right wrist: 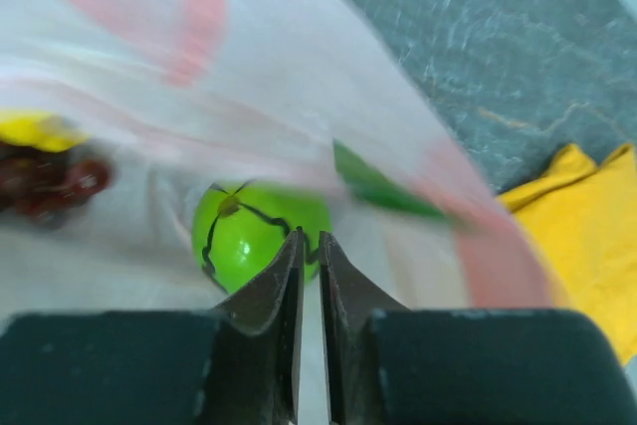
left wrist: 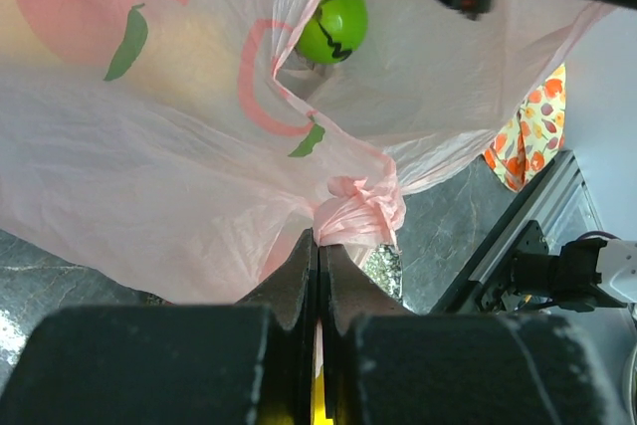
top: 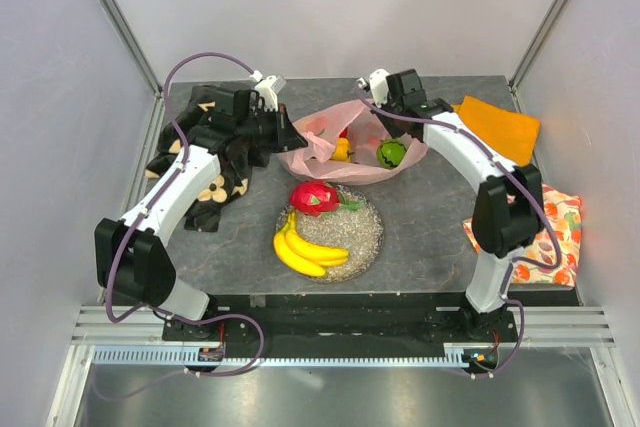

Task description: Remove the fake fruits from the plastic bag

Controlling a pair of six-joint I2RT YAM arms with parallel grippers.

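Note:
The pink plastic bag (top: 365, 171) lies wide-mouthed at the back of the table. Pinched at its rim, the bag's gathered edge (left wrist: 358, 214) sits in my left gripper (top: 303, 143), which is shut on it. Inside the bag rests a green round fruit (right wrist: 249, 236) with dark stripes. My right gripper is shut with nothing between its fingers, above that fruit, which lies outside them. A yellow fruit (top: 342, 151) and dark red grape-like fruit (right wrist: 60, 181) are also in the bag. A red dragon fruit (top: 314, 198) and bananas (top: 305, 249) lie on the plate.
The round glittery plate (top: 368, 227) stands in front of the bag. An orange cloth (top: 500, 127) and a fruit-print cloth (top: 560, 227) lie at right, a dark patterned cloth (top: 205, 209) at left. Bare table (top: 425, 237) shows right of the plate.

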